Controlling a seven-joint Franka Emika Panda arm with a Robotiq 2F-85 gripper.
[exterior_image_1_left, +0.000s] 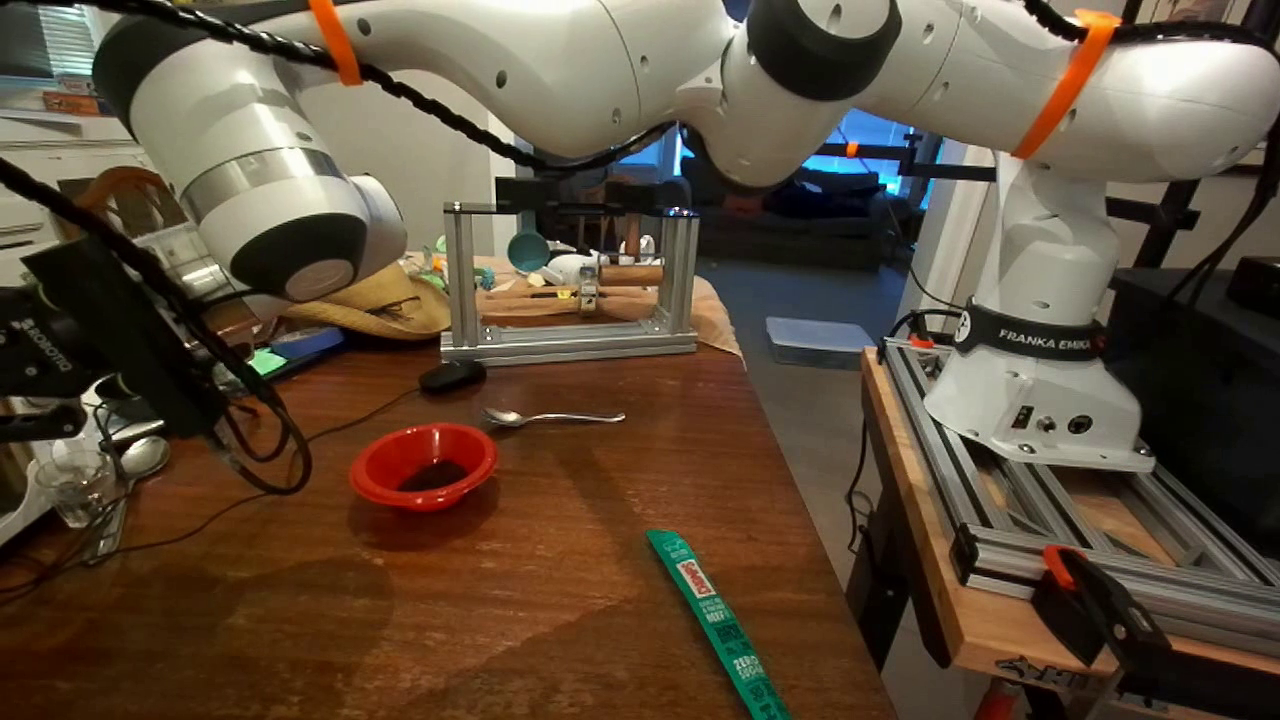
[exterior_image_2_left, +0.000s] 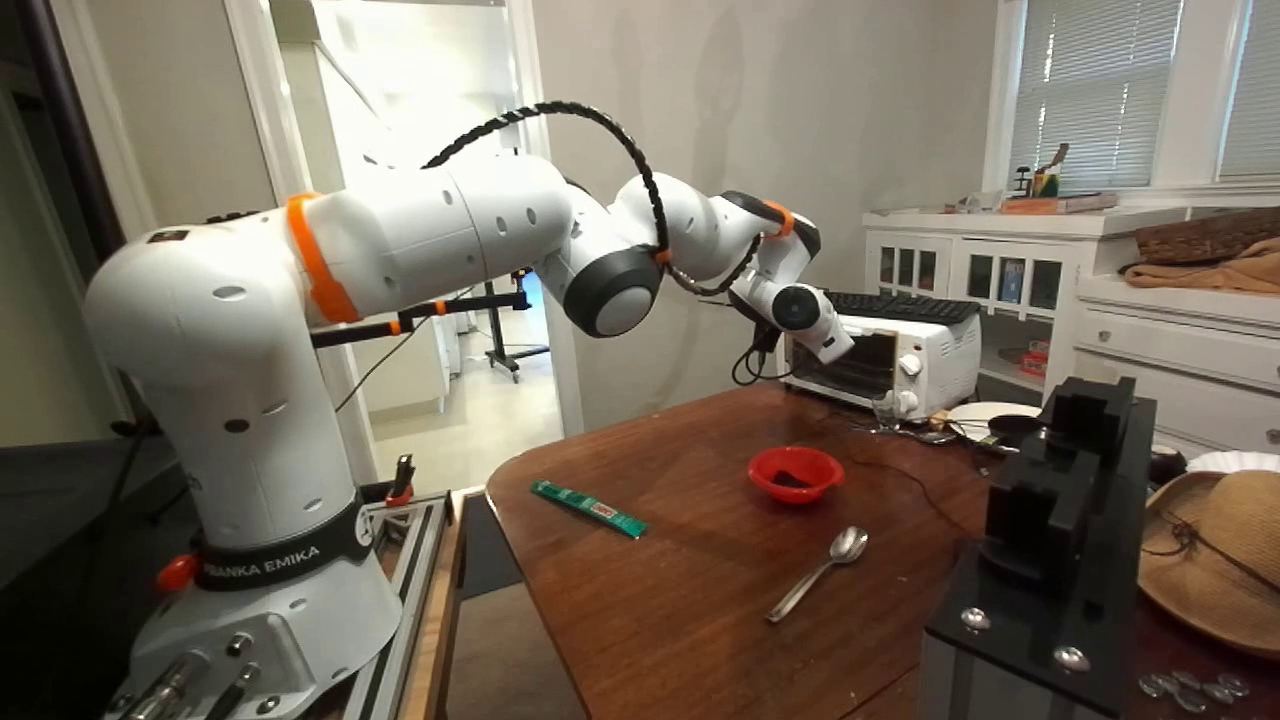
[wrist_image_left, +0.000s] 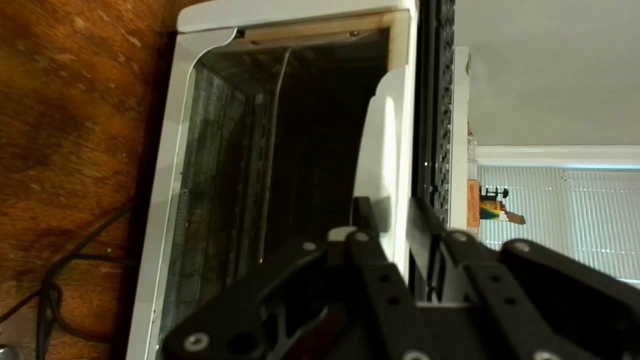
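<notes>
A white toaster oven stands at the back of the table, its dark glass door closed. In the wrist view its white door handle runs down toward my gripper. The fingers are apart, one on each side of the handle's lower part as seen from the wrist; whether either touches it I cannot tell. In exterior view 1 the gripper is at the left edge with its fingertips out of frame. A red bowl with something dark inside sits on the wooden table.
A black keyboard lies on top of the oven. A spoon and a green packet rest on the table, away from the gripper. Cables and a glass are near the oven. The table's front is mostly clear.
</notes>
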